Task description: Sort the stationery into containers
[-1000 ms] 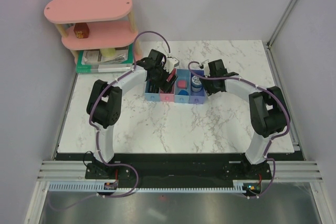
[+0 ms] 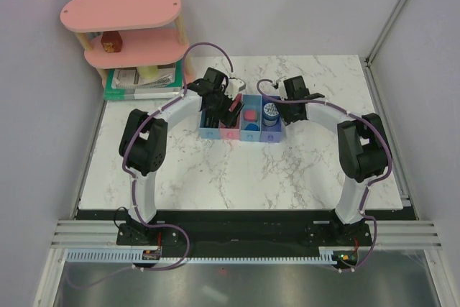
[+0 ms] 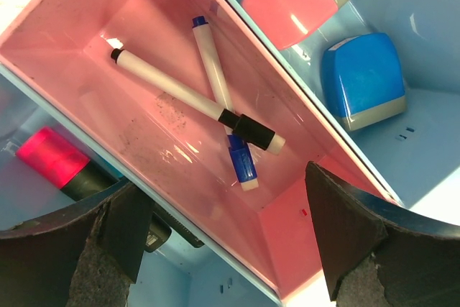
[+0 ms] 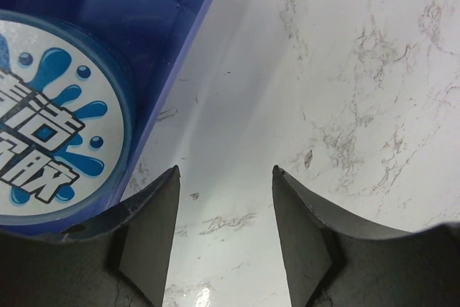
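Four open bins stand side by side at mid-table. Two white markers (image 3: 176, 91), one black-capped and one blue-capped, lie crossed in the pink bin (image 3: 172, 5). A red-pink item (image 2: 250, 115) and a blue one (image 3: 363, 80) sit in the light-blue bin (image 2: 250, 136). In the dark-blue bin (image 4: 151, 5) is a round tub (image 4: 54, 120) with a printed label. Dark cylinders, one with a pink cap (image 3: 54, 156), lie in the leftmost bin (image 2: 209, 134). Above the pink bin my left gripper hangs open and empty. My right gripper is open over bare table, right of the dark-blue bin.
At the back left stands a pink two-tier shelf (image 2: 122, 8) with books (image 2: 144, 93) beneath it and a small brown house-shaped object (image 2: 111, 42) on it. The marble table (image 2: 215, 177) is clear in front of the bins and to their right.
My right arm has shifted slightly to the left, closer to the dark-blue bin. The bins have slid a touch to the right. My left arm looks still.
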